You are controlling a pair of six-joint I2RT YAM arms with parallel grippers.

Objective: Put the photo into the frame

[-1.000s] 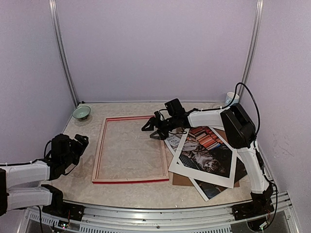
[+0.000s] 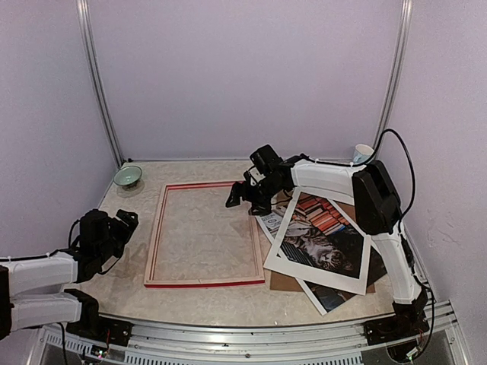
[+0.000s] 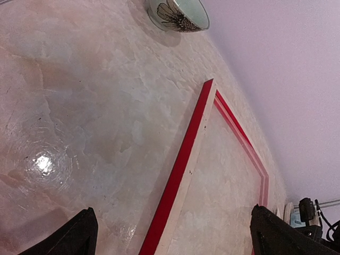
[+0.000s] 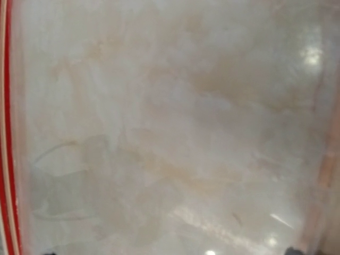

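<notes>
The empty frame (image 2: 205,284), red and pale wood, lies flat mid-table; bare marbled surface shows inside it. To its right rests a photo (image 2: 323,247) of a cat and books in a white border, on top of other sheets. My right gripper (image 2: 246,203) is open above the frame's back right part, holding nothing. In the right wrist view the frame's red side (image 4: 7,133) runs along the left edge. My left gripper stands open and empty left of the frame, whose left side passes between its fingers in the left wrist view.
A brown board (image 2: 285,283) and another print (image 2: 323,296) lie under the photo. A green bowl (image 2: 128,176) sits at the back left, and a white cup (image 2: 363,153) at the back right. My right arm reaches over the photo's back part. Table in front of the frame is clear.
The right gripper has shifted slightly right and toward the back over the frame. The left arm, frame and photo have not moved.
</notes>
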